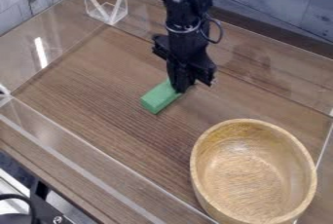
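A green rectangular block (pixel 162 96) lies on the wooden tabletop (pixel 85 111) near the middle. My black gripper (pixel 176 77) is low over the block's upper right end, hiding that end. The fingers are too dark and small to tell whether they are open, shut or touching the block.
A large tan round bowl (pixel 250 169) fills the lower right. The table's left and back edges have pale walls and clear plastic brackets. The left and middle front of the table are clear.
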